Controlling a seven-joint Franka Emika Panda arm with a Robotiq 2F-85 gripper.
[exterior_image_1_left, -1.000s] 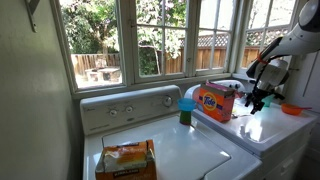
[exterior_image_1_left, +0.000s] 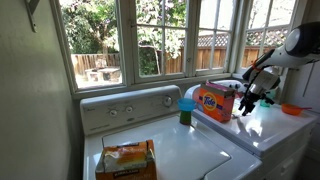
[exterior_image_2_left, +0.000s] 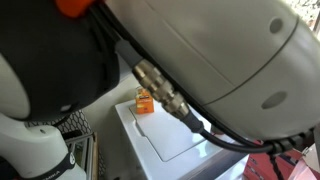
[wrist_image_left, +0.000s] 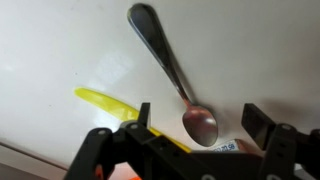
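In the wrist view my gripper is open, its two dark fingers set apart. Below it on the white surface lies a spoon (wrist_image_left: 200, 125), its bowl between the fingers in the picture and its handle (wrist_image_left: 148, 25) pointing to the upper left. A yellow knife-like utensil (wrist_image_left: 105, 102) lies beside the spoon, partly hidden behind the left finger. In exterior view 1 my gripper (exterior_image_1_left: 243, 107) is low over the right-hand machine top, just right of the orange Tide box (exterior_image_1_left: 214, 101). Exterior view 2 is mostly blocked by the arm.
An orange bowl (exterior_image_1_left: 292, 109) and a teal item (exterior_image_1_left: 267, 99) stand on the right. On the left machine are an orange box (exterior_image_1_left: 127, 160) and a green cup (exterior_image_1_left: 186, 112). A partly hidden labelled item (wrist_image_left: 232, 146) sits near the spoon's bowl.
Over the last second the arm has come lower and the gripper has shifted slightly left, toward the Tide box. The objects on the machines look unmoved.
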